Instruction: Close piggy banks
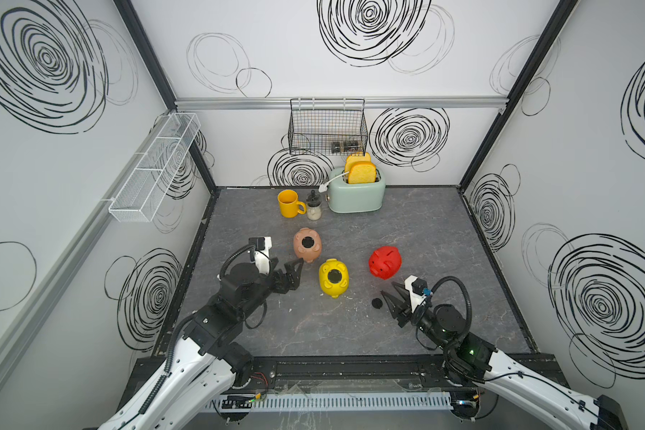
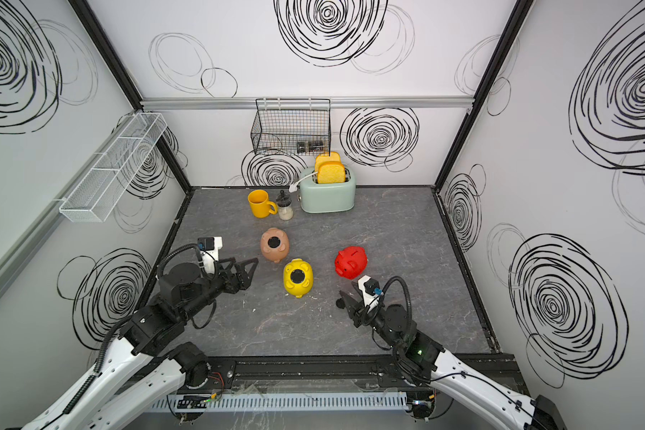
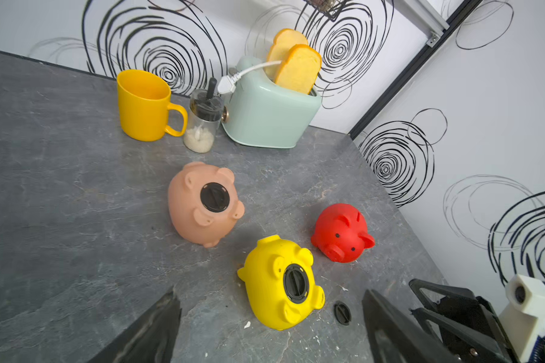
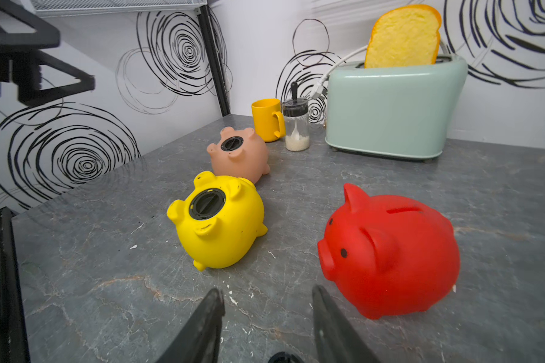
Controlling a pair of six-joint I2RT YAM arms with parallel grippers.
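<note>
The pink piggy bank (image 3: 190, 202) and the yellow one (image 3: 265, 290) lie belly up, each with a black plug in its belly. Upright on its feet stands the red piggy bank (image 4: 399, 254), its underside hidden. A loose black plug (image 3: 342, 312) rests on the table in front of it. My left gripper (image 1: 294, 274) is open and empty, raised to the left of the yellow bank. Low over the table, my right gripper points at the loose plug; its fingers (image 4: 207, 326) are apart with nothing between them.
At the back stand a yellow mug (image 1: 290, 203), a small jar (image 1: 313, 206) and a mint toaster (image 1: 356, 195) with bread slices. A black wire basket (image 1: 328, 129) hangs above. The right side of the table is bare.
</note>
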